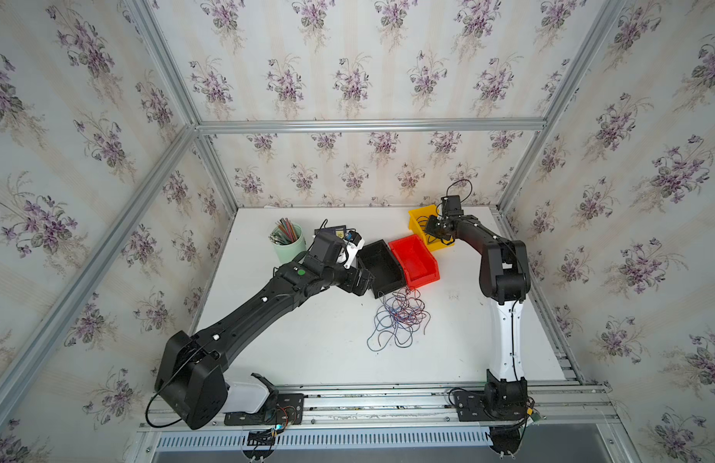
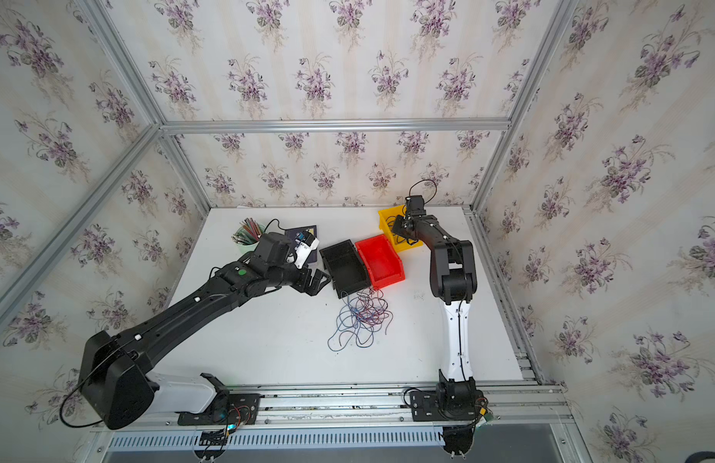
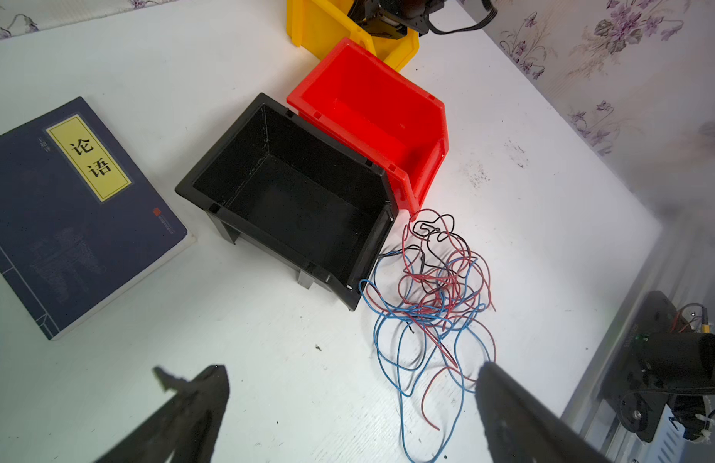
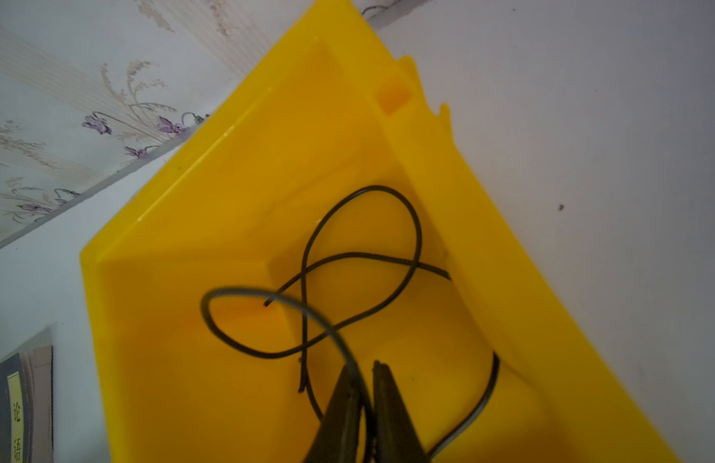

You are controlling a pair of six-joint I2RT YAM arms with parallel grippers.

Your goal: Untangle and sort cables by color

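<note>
In the yellow bin (image 4: 164, 324) lies a looped black cable (image 4: 415, 231). My right gripper is down inside this bin, its fingertips close together with the cable running over them; whether it grips the cable I cannot tell. My left gripper stands open above the table, left of the black bin (image 3: 295, 208), with nothing between its fingers. A tangle of red, blue and black cables (image 3: 427, 308) lies on the table in front of the black bin and red bin (image 3: 373, 108).
A dark blue book (image 3: 80, 231) lies left of the black bin. A green cup (image 1: 288, 248) of thin sticks stands at the back left. The near table and the area right of the red bin are clear.
</note>
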